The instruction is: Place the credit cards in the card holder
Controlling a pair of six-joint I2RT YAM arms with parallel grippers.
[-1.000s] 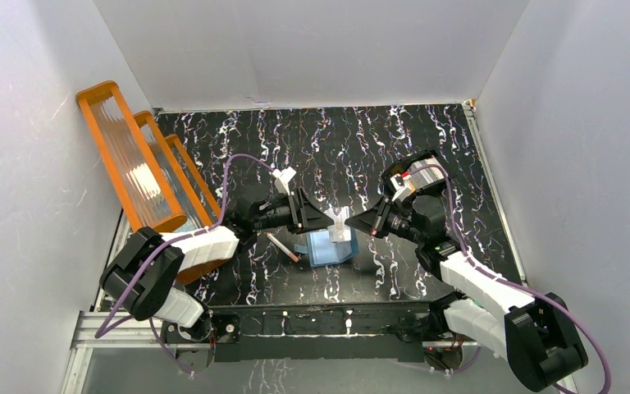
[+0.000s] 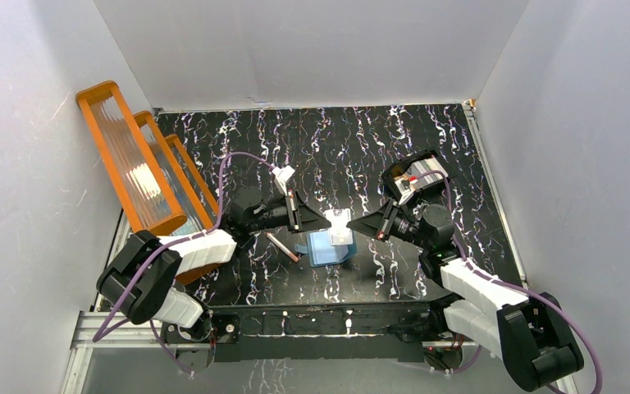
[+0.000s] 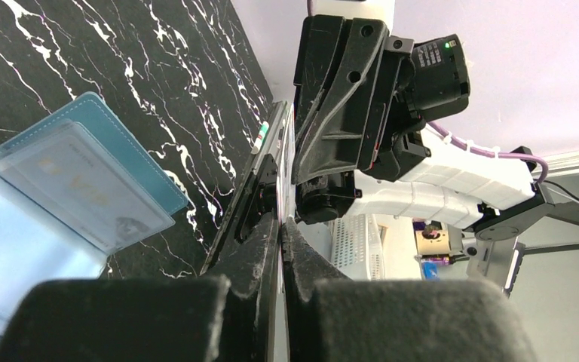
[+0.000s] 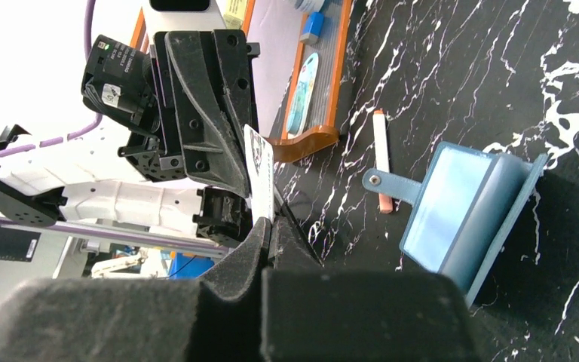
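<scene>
A white card (image 2: 338, 226) is upright between my grippers, over the light blue card holder (image 2: 321, 250), which lies open with clear sleeves (image 3: 83, 188). My left gripper (image 2: 326, 223) is shut at the card's left side; in the left wrist view its tips meet at the card's edge. My right gripper (image 2: 353, 225) is shut at the card's right side; in the right wrist view the card (image 4: 261, 170) rises edge-on from its fingertips. The frames do not clearly show which fingertips grip it.
A pen (image 4: 381, 151) lies left of the holder. A black box (image 2: 426, 168) with cards stands at back right. Orange-framed racks (image 2: 107, 139) line the left side. The back middle of the table is clear.
My right gripper has shifted slightly, and the card between the grippers shows broader in the top view. The holder has not moved.
</scene>
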